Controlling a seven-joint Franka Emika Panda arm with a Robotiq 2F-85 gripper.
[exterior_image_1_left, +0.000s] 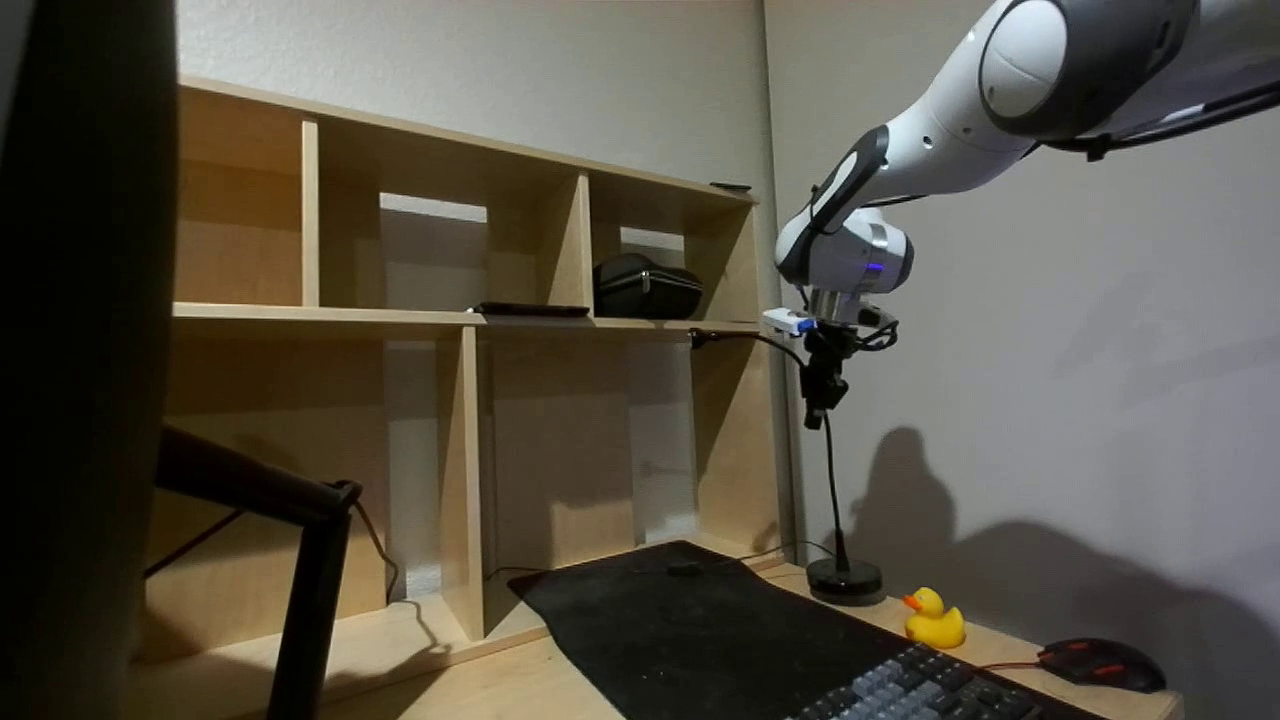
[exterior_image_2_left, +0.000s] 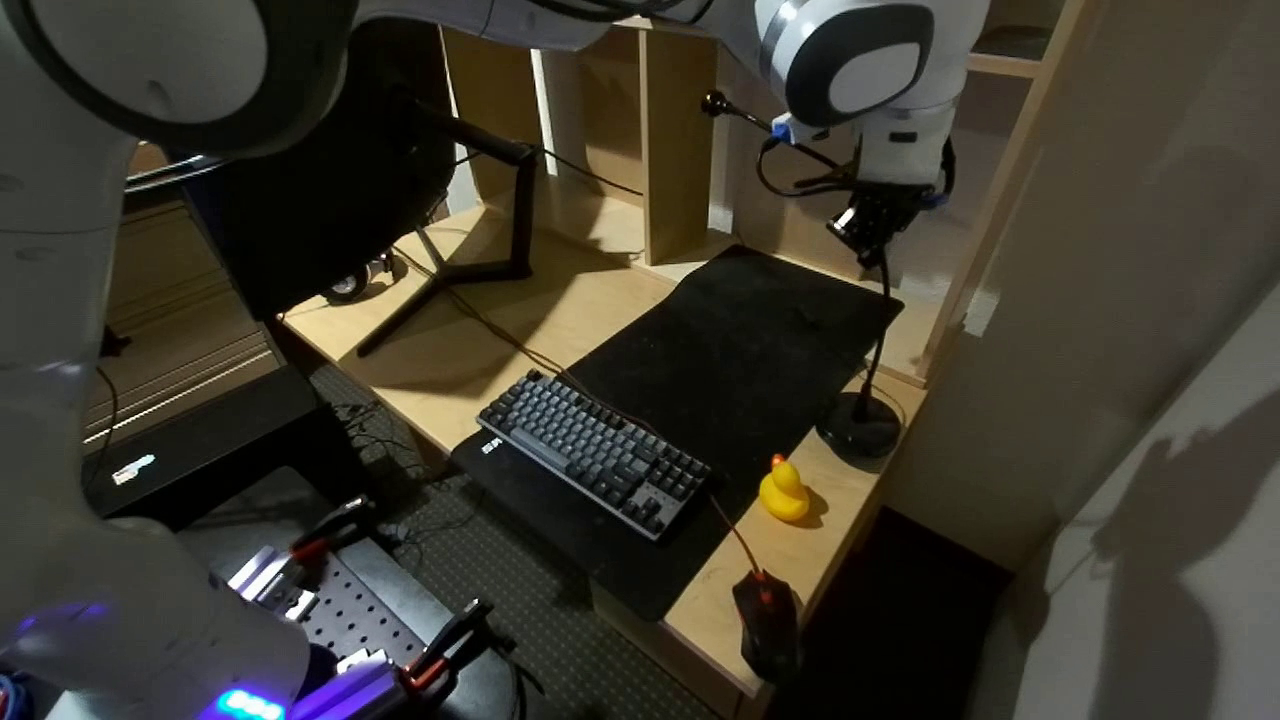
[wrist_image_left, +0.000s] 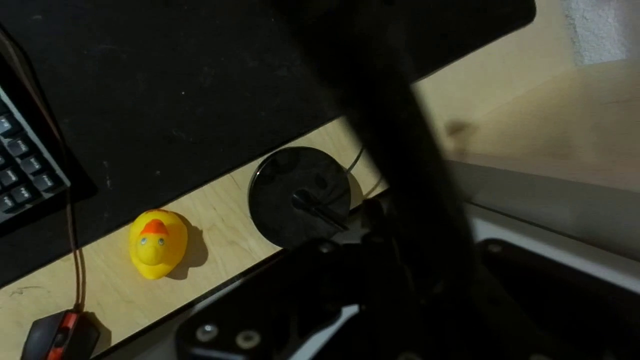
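A black desk lamp with a thin bendable neck stands at the desk's right side, its round base on the wood strip beside the mat. Around the upper part of its neck my gripper is shut, pointing down well above the desk. The lamp's head reaches left of the gripper, before the shelf. From the second exterior view, the gripper sits at the top of the upright stretch of neck. A dark, blurred neck crosses the wrist view and hides much of the fingers; the base shows below.
A yellow rubber duck and a mouse share the wood strip with the lamp. The keyboard lies on the black mat. A wooden shelf and the wall stand close by; the mat's far part is clear.
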